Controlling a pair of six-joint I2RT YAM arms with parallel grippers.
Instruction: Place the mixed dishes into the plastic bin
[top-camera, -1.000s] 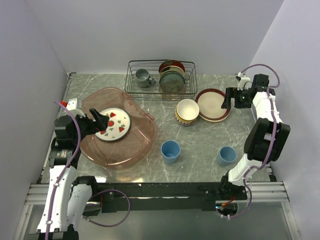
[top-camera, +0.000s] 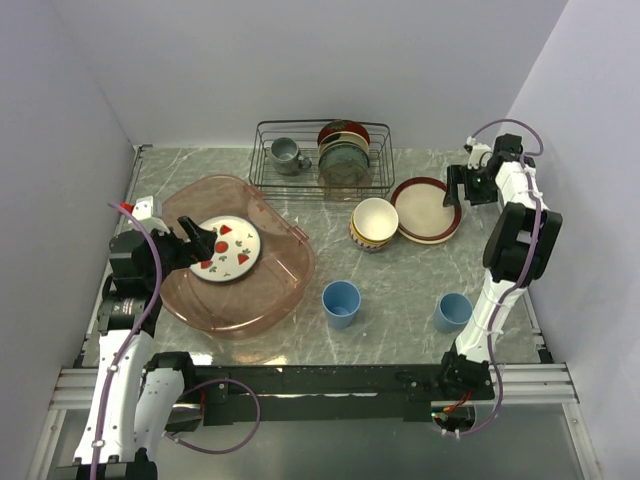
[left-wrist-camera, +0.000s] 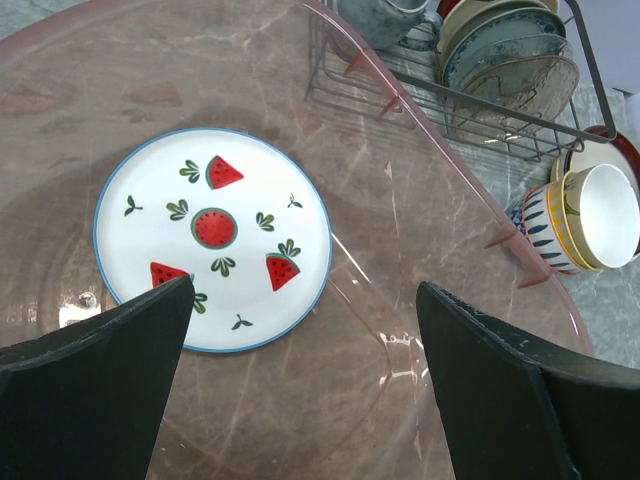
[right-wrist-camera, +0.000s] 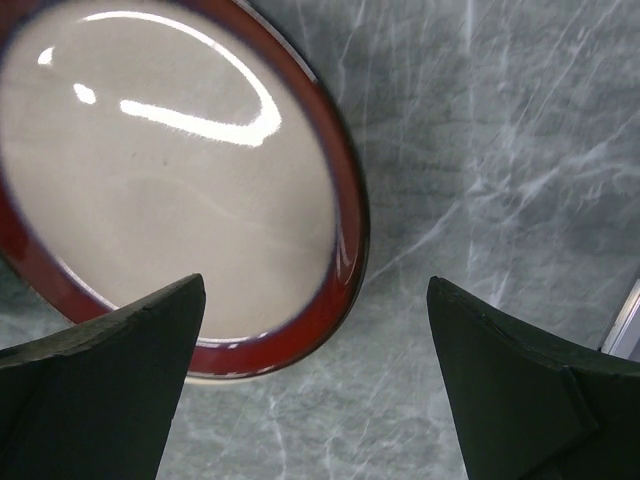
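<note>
A clear brownish plastic bin (top-camera: 285, 285) stands on the left of the table. Inside it lies a white plate with watermelon pictures (left-wrist-camera: 255, 235). Over the bin's left part my left gripper (top-camera: 192, 236) is open and empty, the plate beyond its fingers in the left wrist view. On the right, a cream plate with a dark red rim (right-wrist-camera: 210, 190) lies flat on the table. My right gripper (top-camera: 454, 186) stands open at this plate's right edge; in the right wrist view the rim shows between and beyond its fingers, not gripped. Stacked bowls (top-camera: 375, 220) touch or nearly touch that plate's left side.
A wire rack (top-camera: 262, 170) at the back holds a grey-green mug (top-camera: 287, 156) and several upright plates (top-camera: 344, 165). One blue cup (top-camera: 341, 303) stands front centre, another blue cup (top-camera: 453, 312) front right near the right arm. The table between the cups is clear.
The right arm has shifted slightly left and back, its gripper staying open at the red-rimmed plate's right edge. The left arm and the dishes look unmoved.
</note>
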